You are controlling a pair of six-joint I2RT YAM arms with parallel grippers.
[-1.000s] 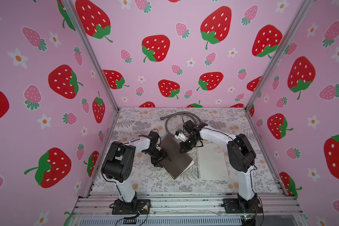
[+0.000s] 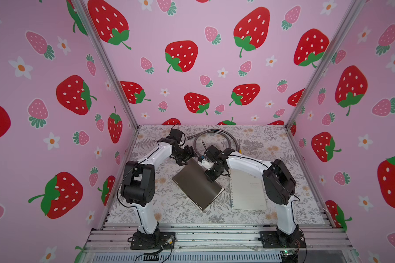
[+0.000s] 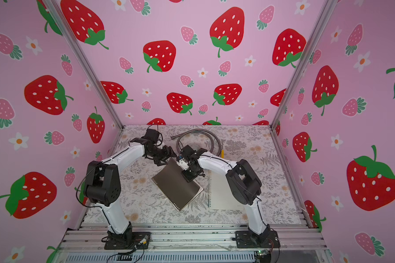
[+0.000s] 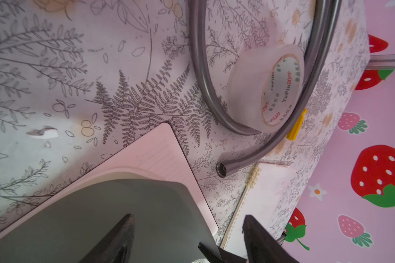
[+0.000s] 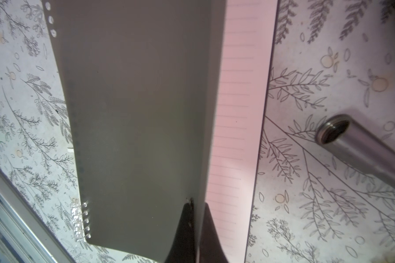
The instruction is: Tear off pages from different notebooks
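A dark-covered notebook [image 2: 195, 186] with punched edge holes lies diagonally at the centre; pink lined pages [image 5: 232, 109] show along one side. My right gripper is shut at that side, the cover's raised edge [image 5: 206, 153] apparently between its fingertips. My left gripper hovers open over the far end of the notebook, nothing seen between its fingers. A pale spiral notebook [image 2: 248, 192] lies at the right.
A grey hose [image 2: 228, 135] is coiled at the back, around a roll of tape [image 4: 250, 87], with a yellow object [image 4: 296, 125] beside it. The table is clear at the back left and far right.
My left gripper has moved from low on the dark cover up and toward the notebook's far end. The right gripper shifted slightly left and toward the front.
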